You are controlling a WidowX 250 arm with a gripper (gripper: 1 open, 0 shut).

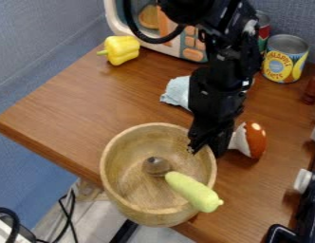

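My black gripper [202, 142] hangs at the right rim of the wooden bowl [128, 152], its tips low by that rim; whether they are open or shut on the rim is hard to tell. In the bowl rests a spoon-like utensil with a metal head [157, 164] and a pale green handle [192, 193] reaching over the front rim. An orange and white mushroom-like toy [250, 140] sits just right of the gripper.
A yellow pepper [122, 49], a toy oven [136, 20], a pale cloth [176, 92] and cans [285, 59] stand at the back. A black appliance [300, 212] lines the right edge. The left tabletop [71, 119] is clear.
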